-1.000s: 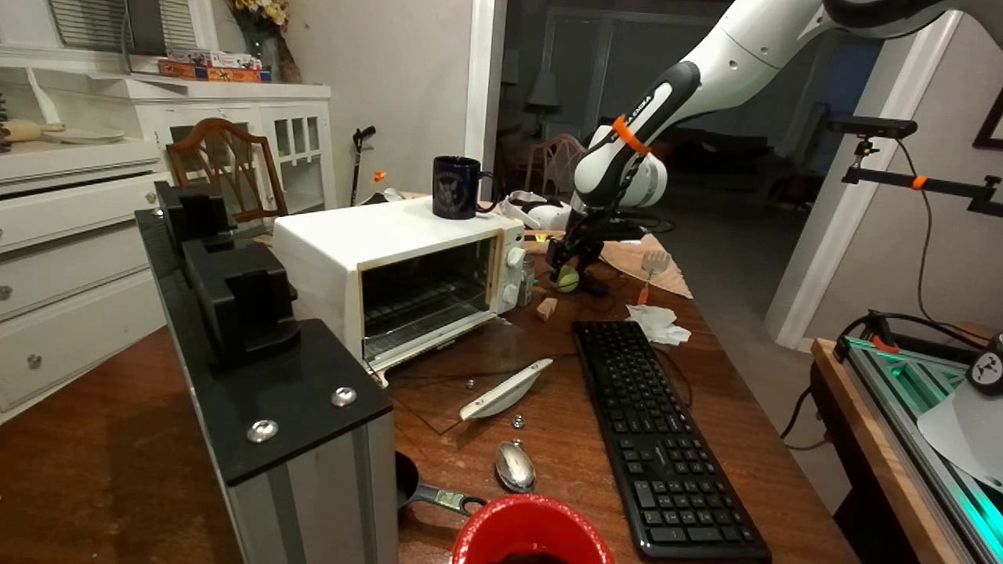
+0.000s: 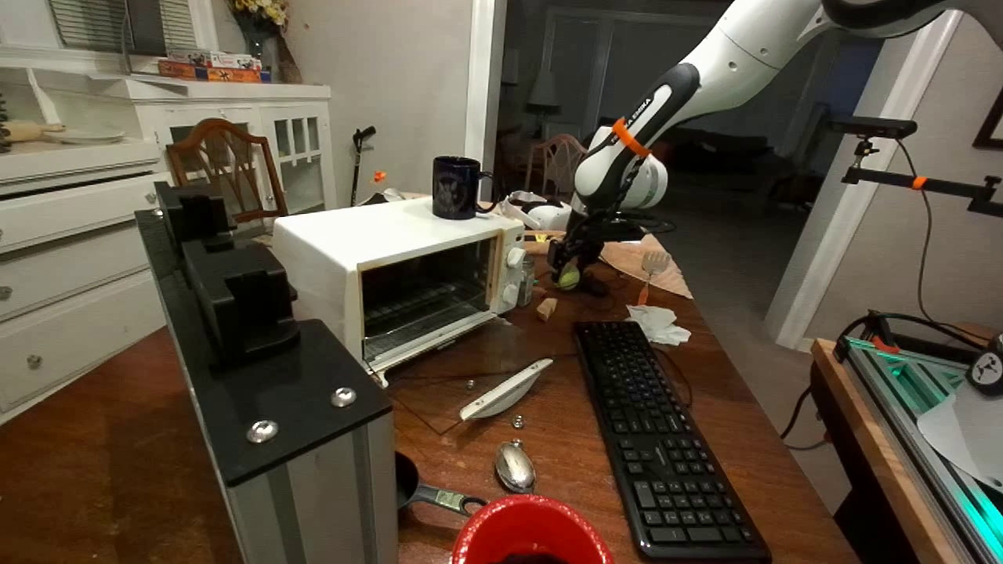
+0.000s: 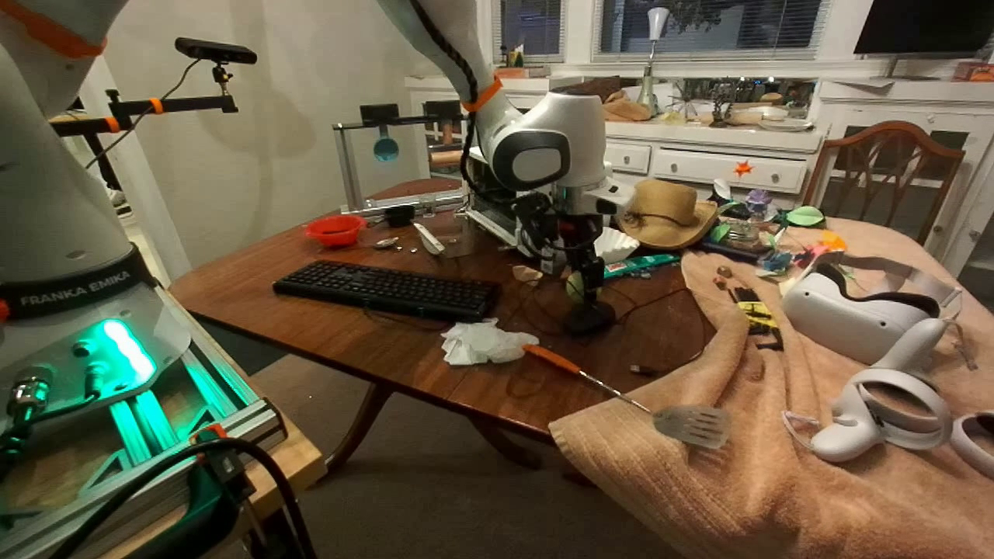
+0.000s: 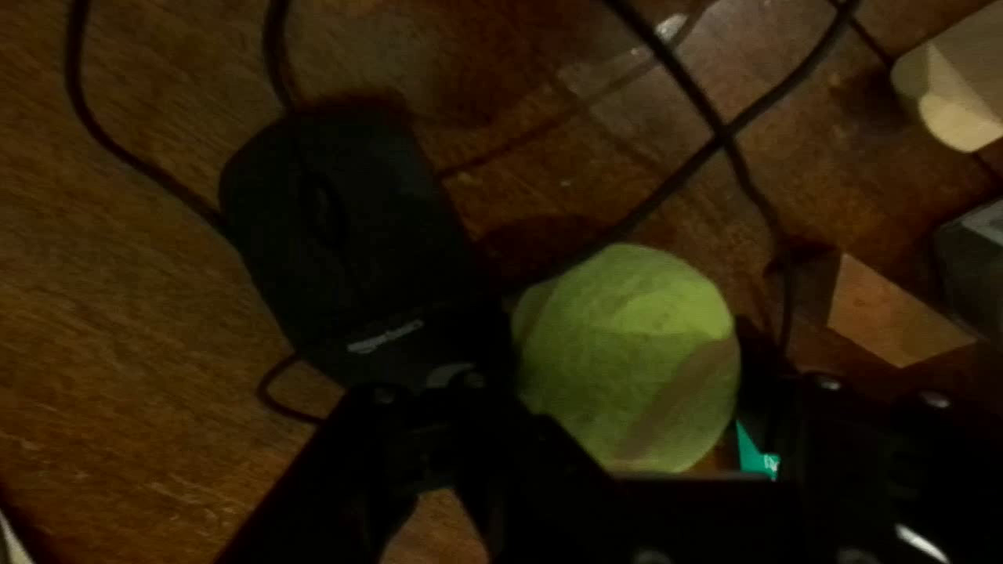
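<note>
A yellow-green tennis ball (image 4: 622,315) sits between the dark fingers of my gripper, which is shut on it. Fingers stand on both sides of the ball in the wrist view, though their dark edges are hard to make out. Close beside the ball lies a black computer mouse (image 4: 353,235) on the wooden table. Exterior view 1 has the gripper (image 2: 570,271) low over the table, past the toaster oven's right side. From exterior view 2 the ball (image 3: 575,286) is partly covered by the gripper. Whether it touches the table I cannot tell.
Loose cables cross the table round the mouse. A white toaster oven (image 2: 329,235) with a dark mug (image 2: 456,188) on top stands nearby. Also around are a black keyboard (image 2: 658,428), crumpled tissue (image 3: 484,343), a spatula (image 3: 689,425), a red bowl (image 3: 335,230) and a VR headset (image 3: 853,317).
</note>
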